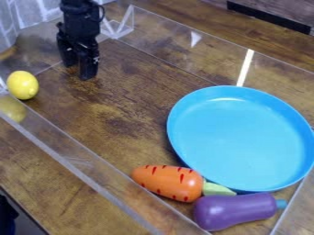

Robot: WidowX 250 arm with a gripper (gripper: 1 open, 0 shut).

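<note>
My black gripper (77,57) hangs low at the upper left of the wooden work area, its fingertips dark and small, with no object visible between them. A yellow lemon (22,84) lies to its lower left against the clear wall. A blue plate (240,133) fills much of the right side. An orange carrot toy (170,181) and a purple eggplant toy (236,210) lie below the plate, along the front edge.
A clear low barrier (92,165) runs around the work area. The wooden floor (123,101) is bare in the middle, between my gripper and the plate.
</note>
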